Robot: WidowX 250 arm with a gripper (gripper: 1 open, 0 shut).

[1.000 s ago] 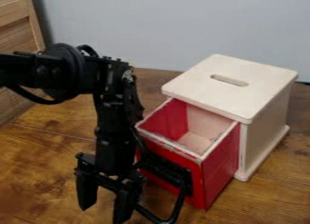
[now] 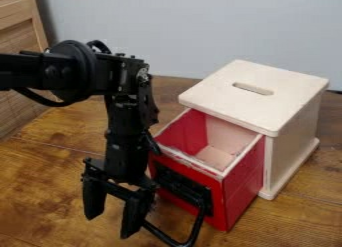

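A black robot arm reaches in from the left, and its gripper (image 2: 112,213) points down in front of a red drawer, its two fingers apart with nothing visible between them. The drawer (image 2: 239,198) is pulled out from a pale wooden box (image 2: 274,91) with a slot in its lid, and its inside looks empty. Part of the drawer's front is hidden behind the arm and the drawer's black handle.
The wooden table (image 2: 47,206) is clear to the left and front. A wooden panel (image 2: 16,61) stands at the far left, and a white wall (image 2: 160,21) runs along the back.
The gripper has shifted very slightly to the left and up. The box and drawer look the same.
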